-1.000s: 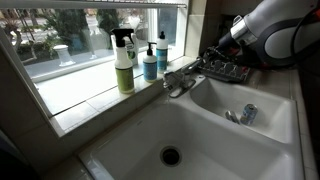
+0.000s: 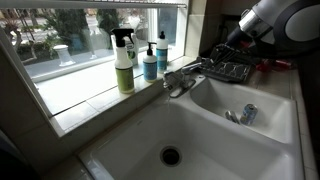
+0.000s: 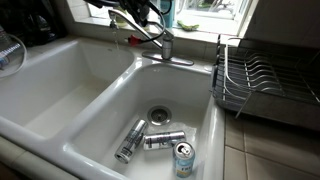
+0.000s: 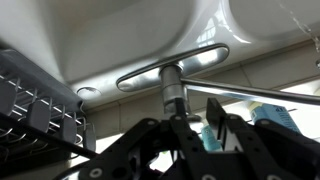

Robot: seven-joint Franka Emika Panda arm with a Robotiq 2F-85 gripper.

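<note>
The chrome faucet (image 4: 174,92) rises from its long base plate, its spout (image 4: 255,94) reaching right in the wrist view. Close to it is my gripper, its dark fingers partly apart with no object clearly between them. In exterior view 2 the black gripper hangs over the back of the sink by the faucet (image 3: 167,45); its fingertips are hard to make out there. A thin stream of water (image 4: 297,18) shows past the spout. Whether a finger touches the faucet, I cannot tell.
Several cans, among them an upright one (image 3: 184,160), are in the right basin (image 3: 190,98). A wire dish rack (image 3: 265,75) stands right of it. A spray bottle (image 2: 124,62) and pump bottles (image 2: 150,66) line the window side. The left basin (image 2: 205,150) looks empty.
In exterior view 1 the white arm has shifted up and to the right, with more of the dark gripper showing by the rack. Bottles and cans look unmoved.
</note>
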